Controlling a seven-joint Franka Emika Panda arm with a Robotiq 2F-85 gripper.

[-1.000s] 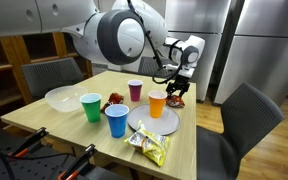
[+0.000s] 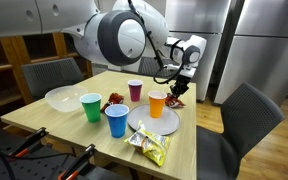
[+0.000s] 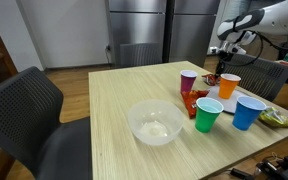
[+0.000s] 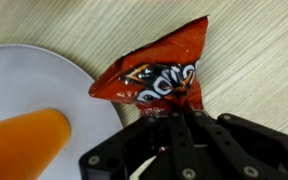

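Observation:
A red snack bag (image 4: 166, 68) with white lettering lies by the plate's edge in the wrist view. At the bag's lower end my gripper is shut on it, with part of the bag hidden under the fingers. In exterior view 1 the same red bag (image 2: 177, 102) is low at the tabletop beneath my gripper (image 2: 173, 90), to the right of the orange cup (image 2: 157, 104). Whether the bag is lifted clear of the table, I cannot tell.
A grey plate (image 2: 134, 119) carries the orange cup. Around it are a purple cup (image 2: 135, 91), green cup (image 2: 91, 107), blue cup (image 2: 117, 120), yellow bag (image 2: 148, 146) and another red bag (image 2: 111, 103). Beside a clear bowl (image 3: 156, 124), the table's left side is bare.

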